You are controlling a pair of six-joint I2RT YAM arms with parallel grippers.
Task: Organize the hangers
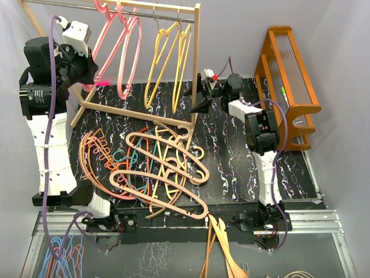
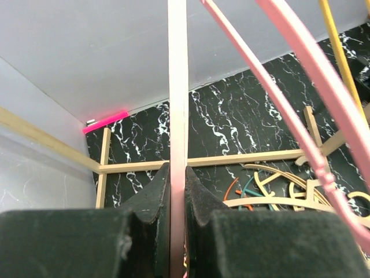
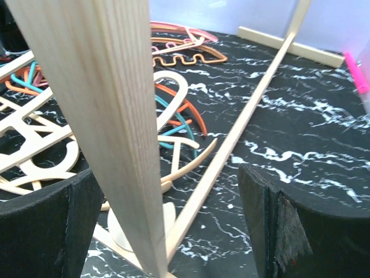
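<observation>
Pink hangers (image 1: 124,81) and yellow hangers (image 1: 151,81) hang from the metal rail (image 1: 133,13) of a wooden rack. My left gripper (image 1: 88,74) is up at the rack's left, shut on a pink hanger (image 2: 177,104), seen edge-on in the left wrist view. My right gripper (image 1: 199,95) stands open beside the rack's right post (image 3: 104,104), which fills the left middle of the right wrist view; nothing is clearly held. A pile of wooden, yellow, orange, pink and teal hangers (image 1: 156,145) lies on the dark marble surface below.
A wooden shelf-like frame (image 1: 300,110) stands at the right. The rack's base bar (image 1: 115,112) crosses the back of the surface. More hangers (image 1: 222,243) lie at the front. Bare floor lies right of the pile.
</observation>
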